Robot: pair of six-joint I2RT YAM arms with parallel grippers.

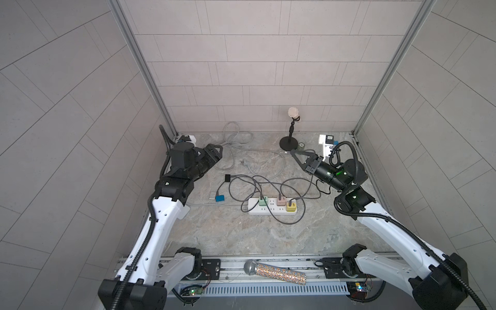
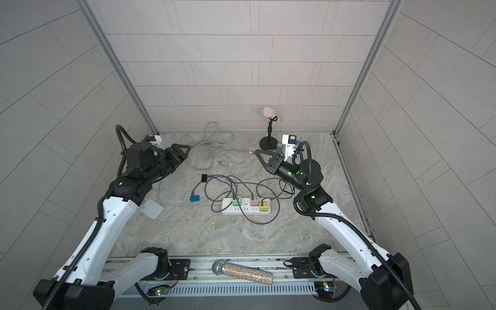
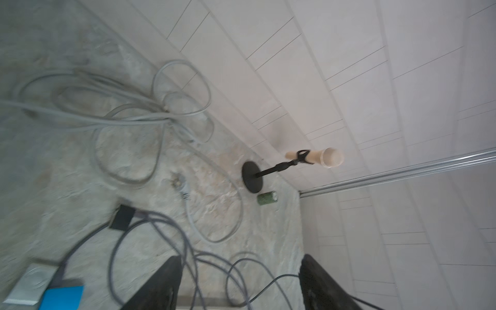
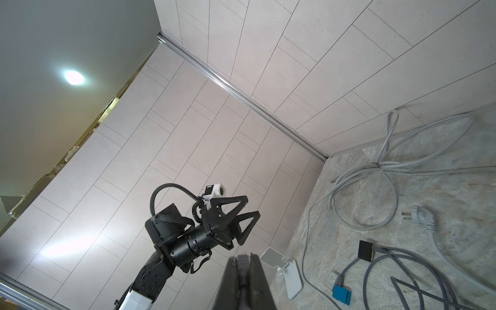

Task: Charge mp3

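Observation:
A white power strip (image 1: 271,206) with green, pink and yellow adapters lies near the centre among cables. A blue adapter (image 3: 62,298) and a black adapter (image 3: 121,218) lie left of it. A grey plug (image 4: 421,217) lies loose. My left gripper stands open with nothing between its fingers, raised over the left side. My right gripper is raised on the right with its fingers closed together; whether anything sits between them is unclear. A white flat device (image 2: 152,207) lies at the left; whether it is the mp3 player is unclear.
A black stand (image 1: 288,143) with a cream piece is at the back right, a small green cylinder (image 3: 267,197) beside it. Coiled grey cables lie at the back left. The glittery microphone (image 1: 273,271) rests on the front rail. The front of the tabletop is mostly clear.

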